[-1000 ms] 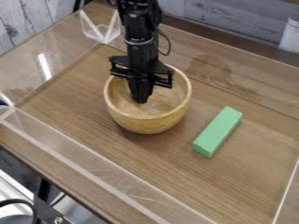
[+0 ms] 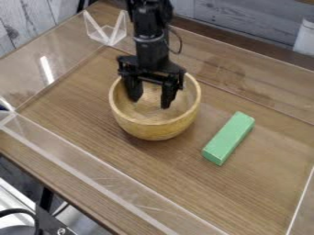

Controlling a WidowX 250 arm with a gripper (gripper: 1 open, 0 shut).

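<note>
The black robot gripper (image 2: 152, 86) hangs over a round wooden bowl (image 2: 154, 126), its fingers spread apart and dipping into the back part of the bowl. Nothing shows clearly between the fingers; the bowl's bare floor is visible below them.
A green block (image 2: 229, 138) lies right of the bowl on the wooden table (image 2: 98, 174). A white object (image 2: 304, 33) stands at the back right edge. The table's front is clear, and a see-through, white-edged object stands at the back left.
The gripper has risen a little and its fingers look wider apart, uncovering more of the bowl's inside. The bowl and green block look unmoved.
</note>
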